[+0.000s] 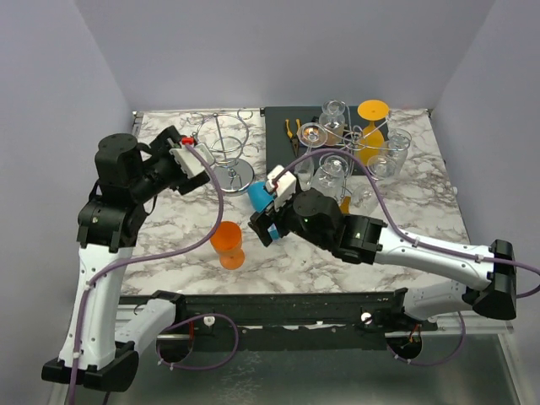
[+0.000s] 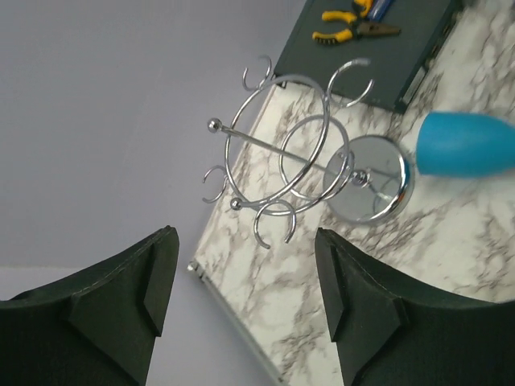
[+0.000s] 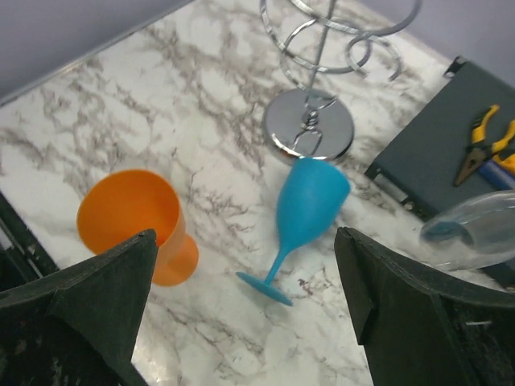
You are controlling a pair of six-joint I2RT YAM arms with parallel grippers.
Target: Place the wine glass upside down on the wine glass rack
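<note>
The blue wine glass (image 3: 310, 205) lies on its side on the marble table. In the right wrist view its bowl points toward the base of an empty silver rack (image 3: 308, 129), its foot toward me. My right gripper is open, reaching over that glass with nothing between its fingers; in the top view it partly hides the glass. Beside the rack's curled hooks, my left gripper stands open and empty. The rack's rings (image 2: 294, 189) hold no glass.
An orange wine glass (image 1: 228, 245) stands left of the blue one. On the right, a second rack is crowded with clear glasses (image 1: 329, 173) and an orange one (image 1: 371, 139). Behind lies a dark, thick box with pliers (image 1: 293, 135) on it. The table's front middle is bare.
</note>
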